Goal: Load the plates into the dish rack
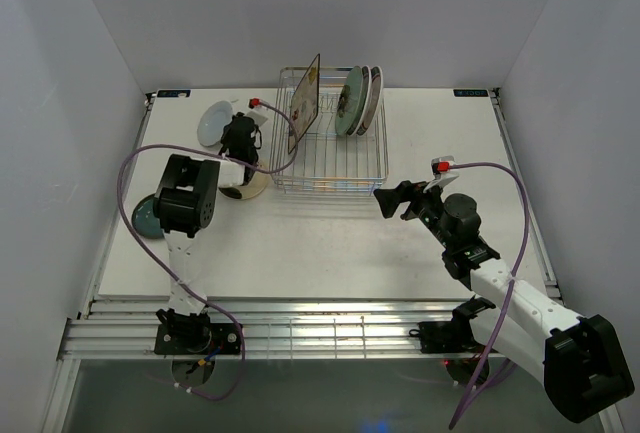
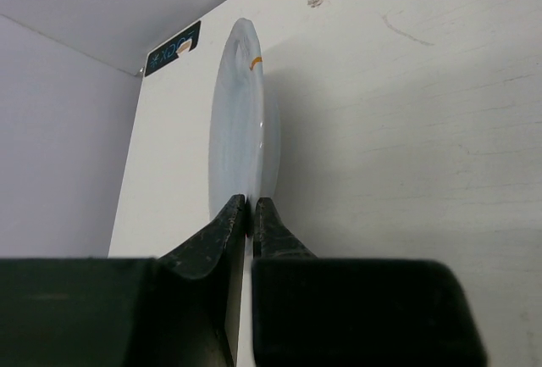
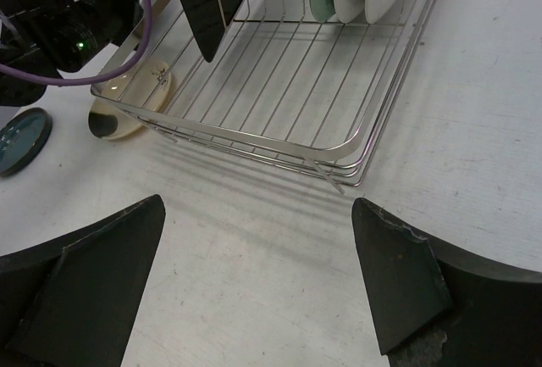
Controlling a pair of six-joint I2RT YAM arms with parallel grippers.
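My left gripper is shut on the rim of a pale blue-white plate [image 2: 234,121], which stands on edge, tilted up, at the back left of the table, as the top view also shows [image 1: 212,125]. A cream plate [image 3: 125,128] and a dark teal plate [image 3: 19,142] lie left of the wire dish rack [image 1: 328,178]. The rack holds a patterned square board [image 1: 304,98] and several plates [image 1: 352,98] upright. My right gripper [image 1: 390,198] stands open and empty at the rack's front right.
The table [image 1: 300,253] is clear in front of the rack and to its right. Grey walls close in the back and sides. Purple cables loop over both arms.
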